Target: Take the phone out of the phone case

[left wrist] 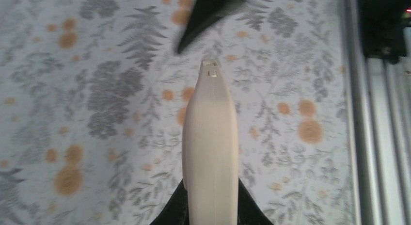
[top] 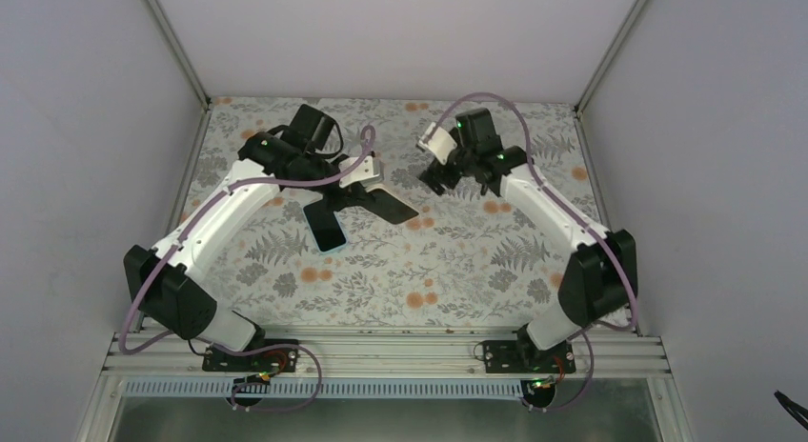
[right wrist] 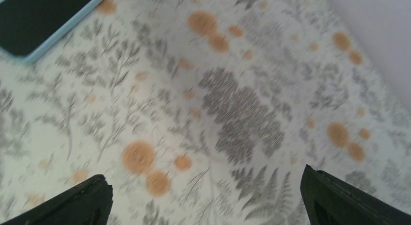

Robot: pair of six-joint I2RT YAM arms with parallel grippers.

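A flat dark-faced slab with a cream edge point(top: 393, 206) is tilted above the table, and my left gripper point(top: 358, 196) is shut on its near end. Seen edge-on in the left wrist view, this cream slab point(left wrist: 211, 137) runs up from between the dark fingers. Whether it is the bare case or a phone inside its case, I cannot tell. A phone-shaped slab with a black face and pale blue rim point(top: 326, 226) lies flat below the left arm. My right gripper point(top: 428, 182) stands open and empty, right of the cream slab; its two fingers point(right wrist: 72, 203) are well apart.
The patterned table mat point(top: 457, 271) is clear at front and right. Walls enclose the back and sides. A metal rail point(top: 410, 342) runs along the front edge, and purple cables arch over both arms.
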